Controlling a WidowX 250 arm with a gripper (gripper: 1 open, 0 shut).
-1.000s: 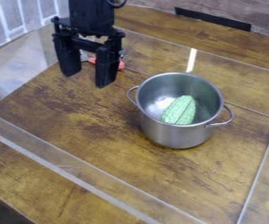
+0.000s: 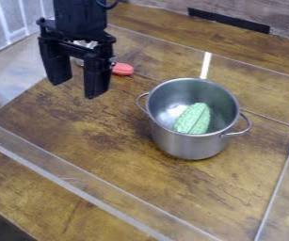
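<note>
My black gripper (image 2: pixel 76 75) hangs over the wooden table at the upper left, its two fingers spread open with nothing between them. To its right stands a steel pot (image 2: pixel 184 141) with two handles, holding a green corn-like object (image 2: pixel 192 118). Behind the gripper lies a small red object (image 2: pixel 122 70), partly hidden by the arm.
The wooden table (image 2: pixel 96 179) is bare in the front and left of the pot. Clear panels or strips border the work area at left, right and back.
My gripper has moved to the left, uncovering more of the red object. The pot and green object are unchanged.
</note>
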